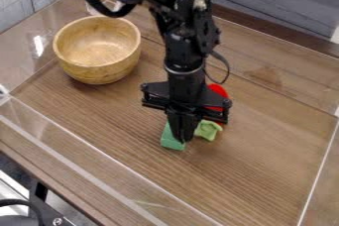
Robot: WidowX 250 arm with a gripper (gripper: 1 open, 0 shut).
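The black gripper (pixel 183 113) points down at the middle of the wooden table, right over a green block (pixel 173 140). It looks shut, though its tips partly hide what lies beneath. A lighter green piece (pixel 208 129) lies just right of the block, and a red object (pixel 219 95) is partly hidden behind the gripper's right side. Whether the fingertips touch the green block is unclear.
A yellow bowl (pixel 103 69) stands at the upper left. The right and front parts of the table (pixel 272 161) are clear. Some dark cabling lies at the lower left corner.
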